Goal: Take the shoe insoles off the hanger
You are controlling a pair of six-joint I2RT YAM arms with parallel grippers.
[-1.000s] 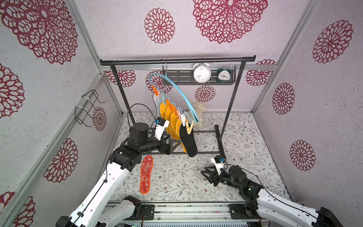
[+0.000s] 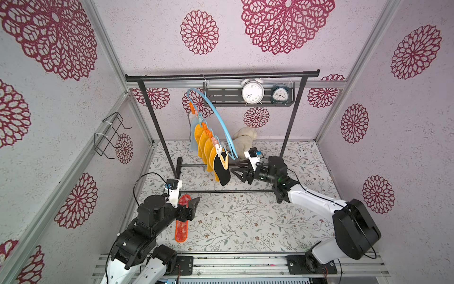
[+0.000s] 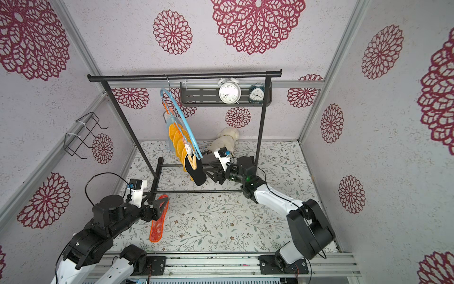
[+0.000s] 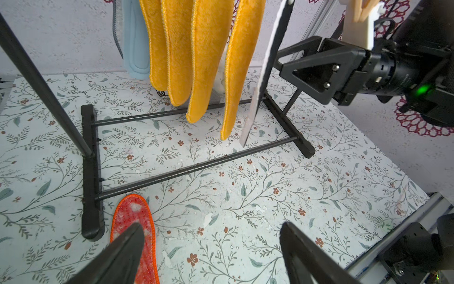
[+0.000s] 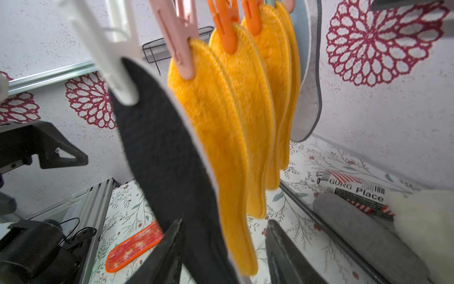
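A blue hanger (image 2: pixel 218 118) hangs from the rack bar, with a row of insoles clipped along it. Nearest is a black insole (image 5: pixel 163 142), then several yellow insoles (image 5: pixel 212 127), and a grey-blue insole (image 4: pixel 136 42) at the far end. My right gripper (image 2: pixel 241 175) stands open beside the black insole's lower part; in the right wrist view that insole hangs in front of the left finger, and I cannot tell whether they touch. Open and empty, my left gripper (image 2: pixel 193 208) is at the lower left, above a red-orange insole (image 2: pixel 181 232) lying on the table.
The black rack (image 2: pixel 222 75) spans the middle, its lower bars (image 4: pixel 198 166) close to the table. A plush toy (image 2: pixel 246 139) sits behind the hanger. The front middle of the table is clear.
My right arm has moved up, back and left to the black insole. The left arm has drawn back towards the front left. The hanger and its insoles have swung left.
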